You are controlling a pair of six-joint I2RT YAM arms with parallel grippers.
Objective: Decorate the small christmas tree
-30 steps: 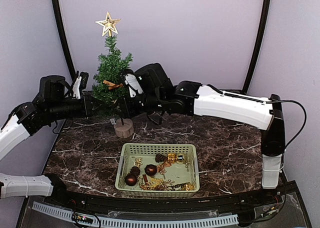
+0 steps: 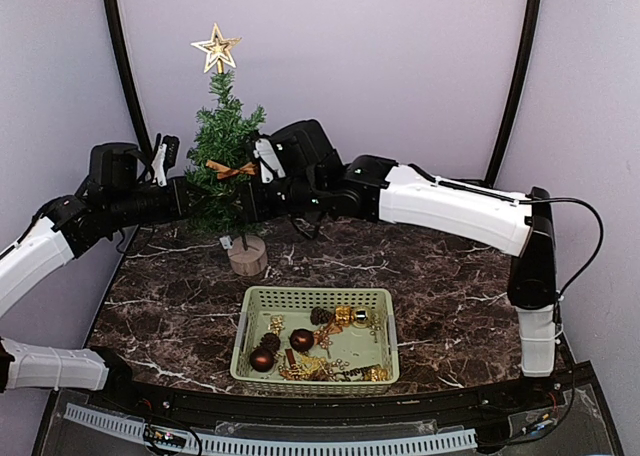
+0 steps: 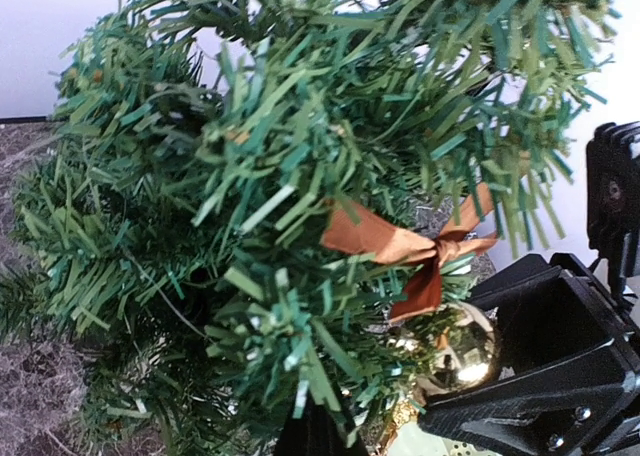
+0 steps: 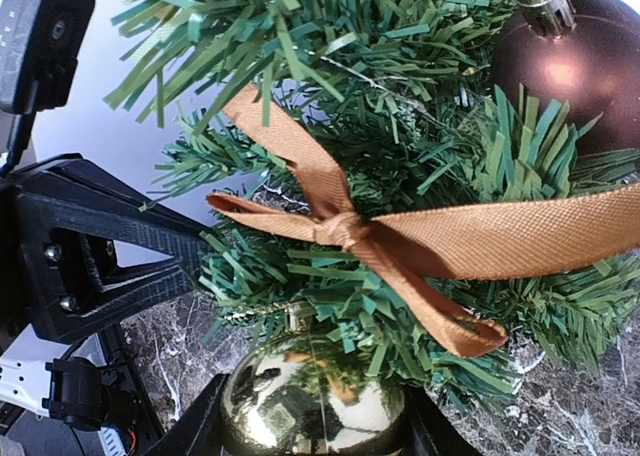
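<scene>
The small tree [image 2: 225, 126] with a gold star [image 2: 216, 48] stands left of centre on a wooden base [image 2: 248, 256]. An orange ribbon bow [image 4: 340, 231] is on its branches, with a brown bauble [image 4: 565, 76] at upper right in the right wrist view. My right gripper is shut on a gold bauble [image 3: 463, 346] just below the bow, against the branches. My left gripper [image 2: 185, 198] is at the tree's left side; its fingertips are buried among the branches in its own view, and it is shut.
A pale green basket [image 2: 388, 326] with baubles, pine cones and gold ornaments stands at the front centre. The marble surface on either side of it is clear.
Both grippers have moved toward the back at the tree since a second ago, the right one with its wrist shifted a little. The basket is unchanged.
</scene>
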